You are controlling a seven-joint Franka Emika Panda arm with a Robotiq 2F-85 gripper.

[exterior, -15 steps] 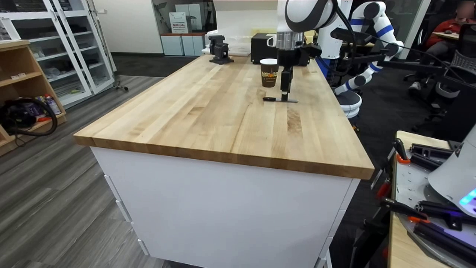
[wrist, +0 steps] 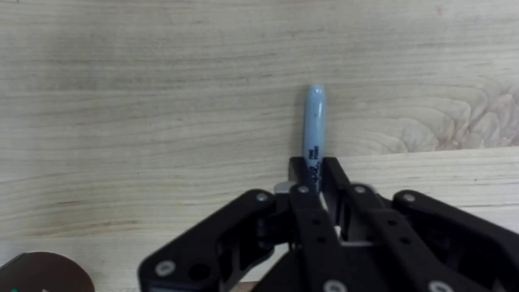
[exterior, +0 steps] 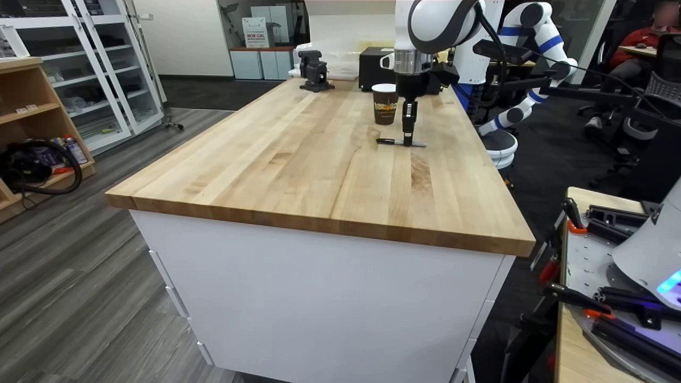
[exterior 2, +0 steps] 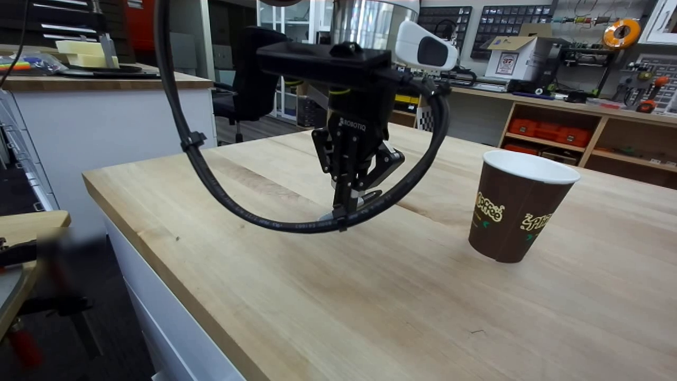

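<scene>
A marker with a grey-blue barrel (wrist: 315, 119) lies flat at the tabletop, its black cap (exterior: 386, 141) pointing left in exterior view 1. My gripper points straight down and is shut on the marker's middle, one finger on each side of the barrel. In exterior view 2 the gripper's fingertips (exterior 2: 343, 206) are close to the wood, and a looping cable partly covers the marker. Whether the marker touches the table or sits just clear of it, I cannot tell.
A brown paper cup (exterior 2: 517, 209) with a white rim stands upright a short way from the gripper. Farther back on the wooden table (exterior: 306, 172) are a black box (exterior: 373, 67) and a black device (exterior: 314, 71). The table's near part is bare.
The gripper has shifted very slightly in exterior view 1. The marker and the cup appear in the same places.
</scene>
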